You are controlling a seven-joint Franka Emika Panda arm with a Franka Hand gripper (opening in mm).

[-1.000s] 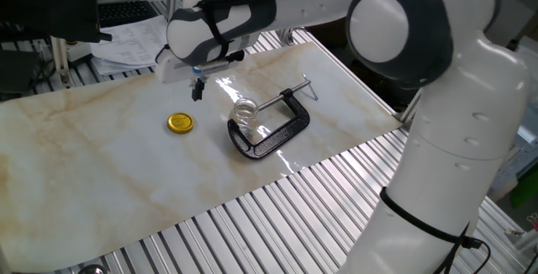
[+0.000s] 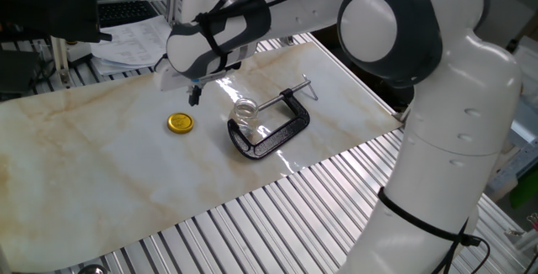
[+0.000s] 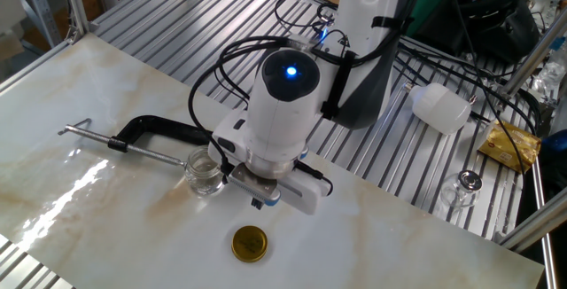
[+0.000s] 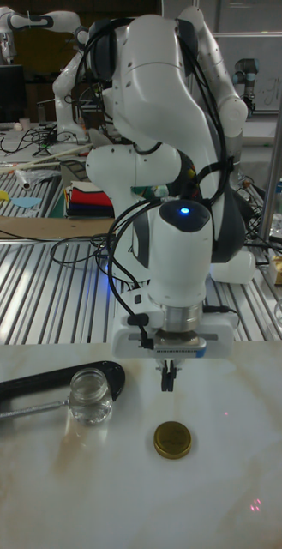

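A round gold lid (image 2: 180, 123) lies flat on the marbled sheet. Beside it, a clear glass jar (image 3: 205, 172) stands within the opening of a black C-clamp (image 3: 164, 128), whose screw reaches the jar's side. My gripper (image 4: 168, 377) points down above the sheet, on the arm's side of the lid (image 4: 172, 440) and apart from it. Its dark fingers look close together in the front view, with nothing seen between them. The jar (image 4: 90, 395) is open at the top and sits to the left of my gripper there.
A small glass jar with a dark lid (image 3: 469, 181), a white bulb-shaped object (image 3: 440, 108) and a yellow packet (image 3: 509, 145) rest on the slatted metal bench. Much of the marbled sheet (image 2: 84, 173) is bare.
My gripper has come down a little and shifted slightly left in exterior view 1. The lid, jar and clamp have stayed where they were.
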